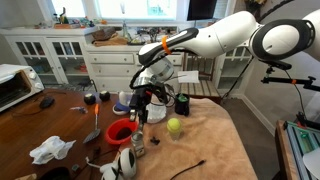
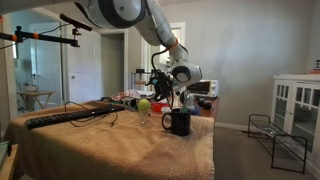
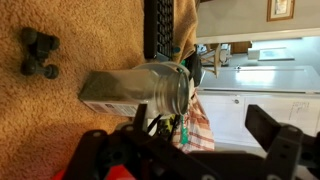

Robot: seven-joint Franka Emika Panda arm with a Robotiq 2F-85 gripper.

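Note:
My gripper (image 1: 142, 110) hangs above the table, beside the red bowl (image 1: 121, 131) and over the clear jar (image 1: 138, 143). In the wrist view the gripper is open, its two dark fingers spread apart. The clear jar (image 3: 138, 88) shows ahead of them with its round end towards me; it stands apart from the fingers and nothing is visibly held. A strip of red (image 3: 118, 173) peeks in at the bottom edge. The yellow-green ball (image 1: 174, 127) and the black mug (image 1: 181, 105) sit to the right of the gripper.
A black keyboard (image 2: 72, 116) lies on the brown-covered table. Small dark pieces (image 3: 40, 52) rest on the cloth. White headphones or a similar white object (image 1: 122, 165) stand at the front, a white cloth (image 1: 52, 150) at left. The table's right side (image 1: 215, 145) is mostly clear.

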